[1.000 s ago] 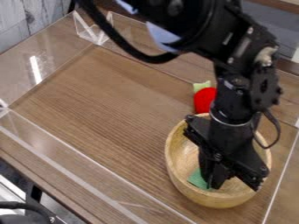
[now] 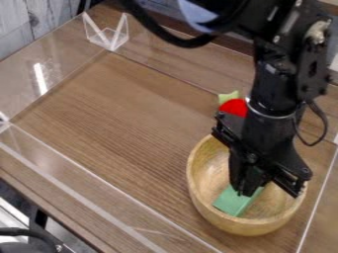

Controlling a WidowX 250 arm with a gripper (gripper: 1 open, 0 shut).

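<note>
My black gripper (image 2: 254, 166) reaches down into a round tan bowl (image 2: 224, 219) at the lower right. A green block (image 2: 235, 201) lies in the bowl under the fingertips. The lower finger parts are dark and overlap, so whether they hold the block cannot be told. A red object (image 2: 232, 106) with a light green piece sits behind the bowl, partly hidden by the arm.
The wooden table (image 2: 106, 128) is clear across its middle and left. A clear plastic container (image 2: 106, 30) stands at the back left. Cables lie at the lower left edge.
The gripper has shifted slightly over the bowl, now showing more of the green block.
</note>
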